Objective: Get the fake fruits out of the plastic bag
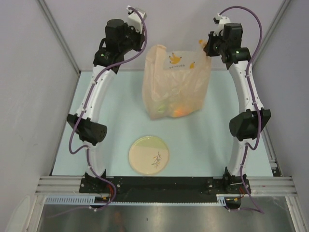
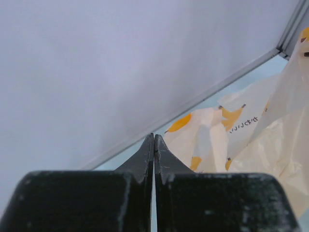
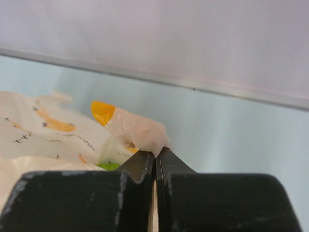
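Note:
A thin, pale plastic bag [image 1: 161, 84] with banana prints hangs stretched over the far middle of the table. Orange and green fruit [image 1: 179, 111] shows dimly through its lower end; the shapes are hard to tell apart. The top right corner of the bag [image 3: 137, 130] is pinched in my right gripper, which is shut on it. My left gripper is shut with nothing visible between its fingertips. In the top view it stands high at the back, left of the bag's raised left corner [image 1: 157, 50] and apart from it.
A round cream plate [image 1: 145, 162] with a leaf print lies empty near the front. Bare table [image 1: 113, 140] shows to the right of the bag, with more free room on its left. White walls enclose the back and sides.

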